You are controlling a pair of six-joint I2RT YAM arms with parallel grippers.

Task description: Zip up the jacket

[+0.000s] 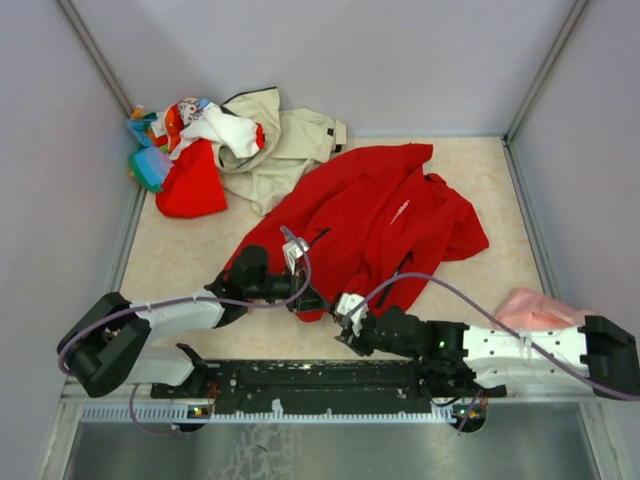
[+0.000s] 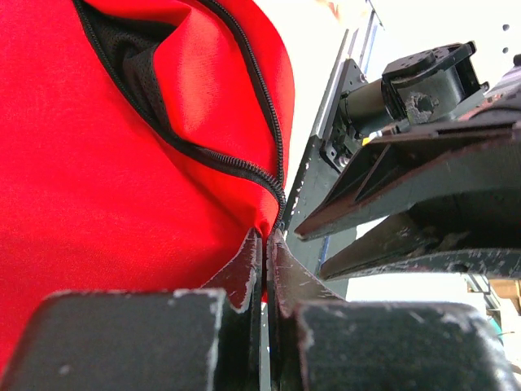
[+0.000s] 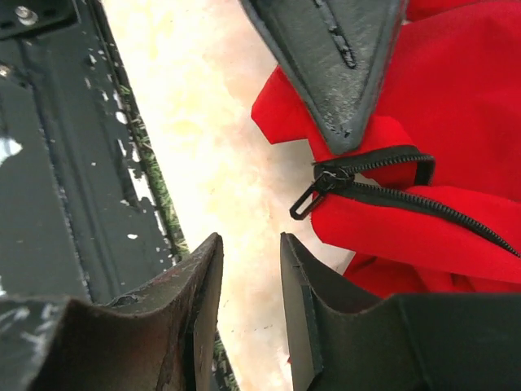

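The red jacket lies spread on the table. My left gripper is shut on the jacket's fabric at the bottom of the zipper, where the two zipper strands meet. My right gripper is close by at the near edge, part open with nothing between its fingers. In the right wrist view, a zipper slider with a black pull tab sits on the tape just beyond those fingers, below a dark finger of the left gripper.
A pile of beige, white and colourful clothes lies at the back left. A pink cloth lies at the right. Dark rails run along the table's near edge.
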